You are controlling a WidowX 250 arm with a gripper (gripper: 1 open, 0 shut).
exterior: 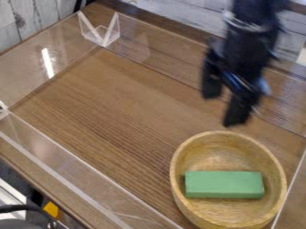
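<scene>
My black gripper (pixel 226 89) hangs over the back right of the wooden table, blurred, with its fingers pointing down and apart, open. Below it a round wooden bowl (pixel 191 158) sits at the front right, holding a green rectangular block (pixel 224 184). The gripper is above and behind the bowl, apart from it.
The wooden tabletop (pixel 102 116) is clear across its middle and left. A clear V-shaped bracket (pixel 100 29) stands at the back left. Clear edging runs along the left side, and a pale plank wall is at the back.
</scene>
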